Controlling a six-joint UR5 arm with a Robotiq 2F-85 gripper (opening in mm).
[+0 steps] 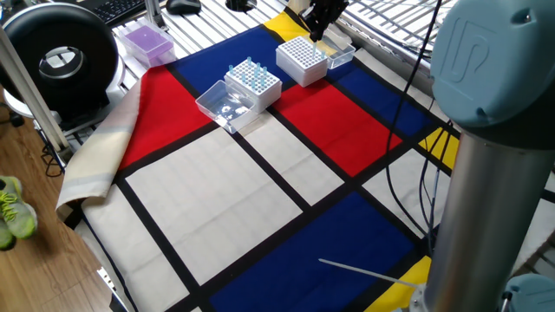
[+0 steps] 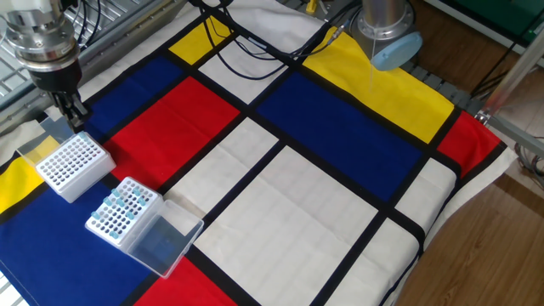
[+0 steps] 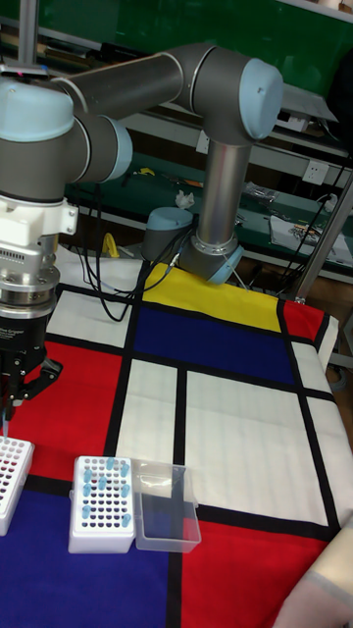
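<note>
At the back of the table in exterior view 1, my black gripper (image 1: 317,36) points down over the edge of a white tip rack (image 1: 302,64). This rack's holes look mostly empty. A pale blue tip (image 3: 4,429) shows just below the gripper (image 3: 13,403) in exterior view 3, at the rack's edge. Whether the fingers grip that tip or stand apart from it is too small to tell. Next to it a second white rack (image 2: 124,211) carries several pale blue tips (image 2: 117,197) standing upright in its holes.
Clear plastic lids lie open beside the racks, one by the tip-filled rack (image 2: 170,240) and one (image 1: 342,52) behind the other. A purple-topped box (image 1: 147,43) sits at the back left. The patterned cloth (image 1: 217,199) is bare across its middle. Cables (image 1: 422,182) hang near the arm's base.
</note>
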